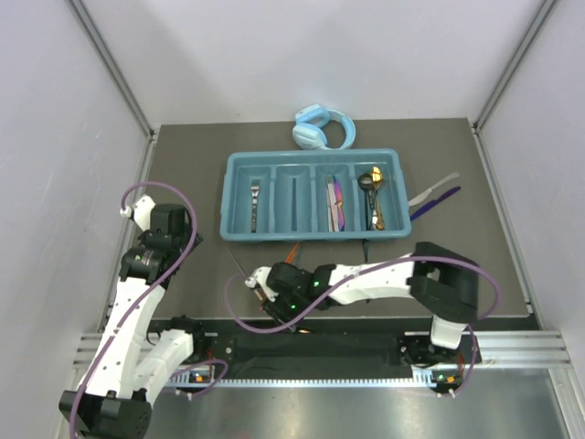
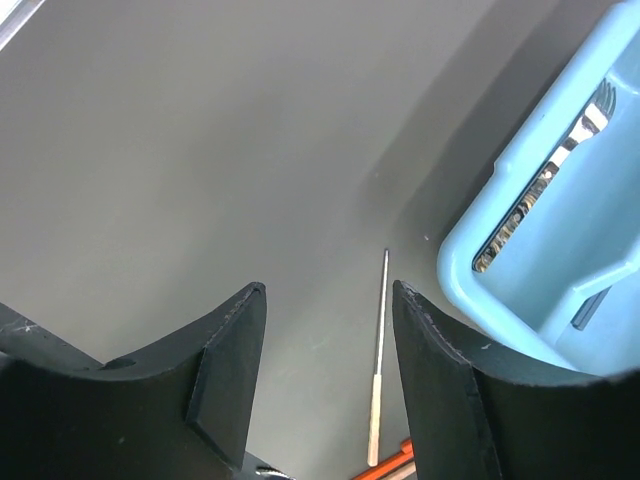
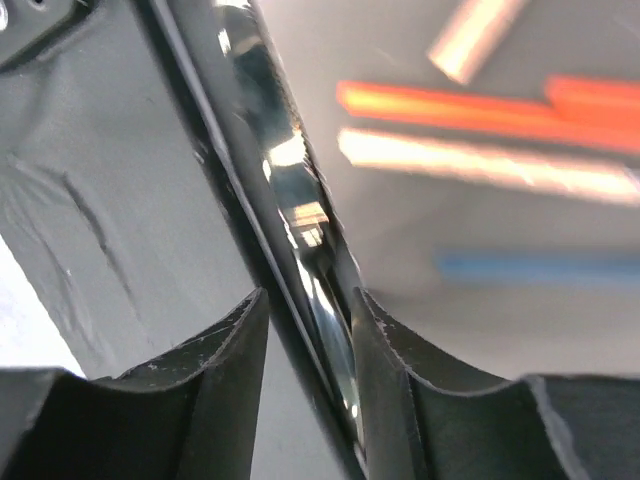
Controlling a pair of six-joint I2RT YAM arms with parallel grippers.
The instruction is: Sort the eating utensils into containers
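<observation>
The blue divided tray (image 1: 239, 229) holds a fork (image 1: 254, 206), a dark stick, pink and white pieces, and spoons (image 1: 375, 201). Below it, my right gripper hangs part open over a metal utensil (image 3: 300, 200) lying at the table's edge; whether the fingers touch it is unclear. Orange sticks (image 3: 440, 105) and a blue one (image 3: 520, 268) lie beside it, blurred. My left gripper stands open, empty, near a thin skewer-like stick (image 2: 375, 410).
Blue headphones (image 1: 324, 128) lie behind the tray. A white knife (image 1: 432, 187) and a purple knife (image 1: 434, 203) lie right of it. The table's left part is clear.
</observation>
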